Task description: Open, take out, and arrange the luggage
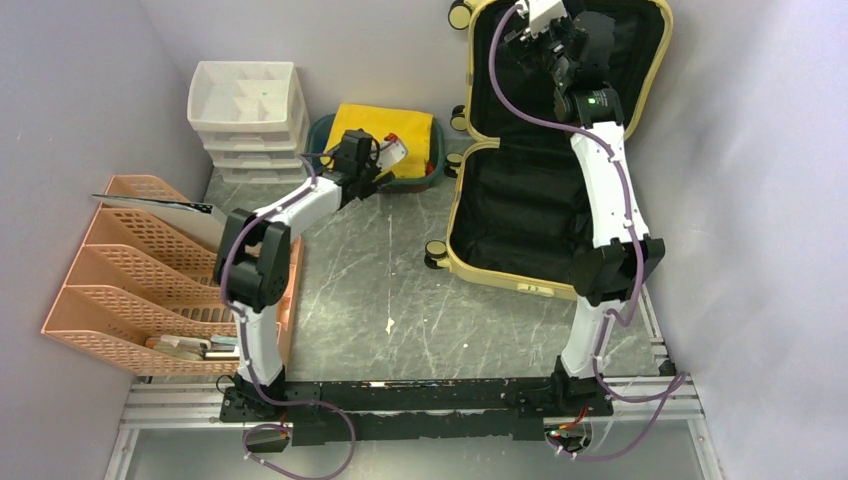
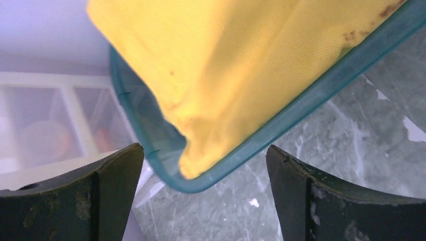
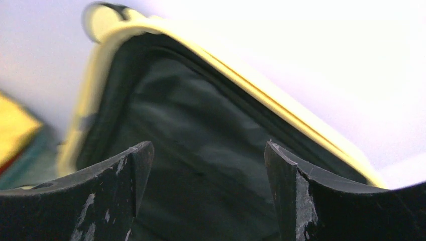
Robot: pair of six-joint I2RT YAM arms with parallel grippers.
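Note:
The yellow suitcase stands fully opened on the right in the top view, its lid (image 1: 655,70) leaning up at the back and its black-lined base (image 1: 510,220) flat and empty where visible. My right gripper is open before the lid's dark lining (image 3: 186,110), nothing between its fingers. At the back, a green tub (image 1: 412,186) holds a folded yellow cloth (image 1: 375,125). My left gripper is open at the tub's front, with the cloth (image 2: 231,85) and the tub rim (image 2: 271,123) ahead of its fingers. The right arm covers part of the suitcase.
An orange slotted rack (image 1: 110,255) on the left holds a flat folder (image 1: 165,208) and several small items. White drawers (image 1: 240,95) stand at the back left. The grey floor (image 1: 385,280) between rack and suitcase is clear.

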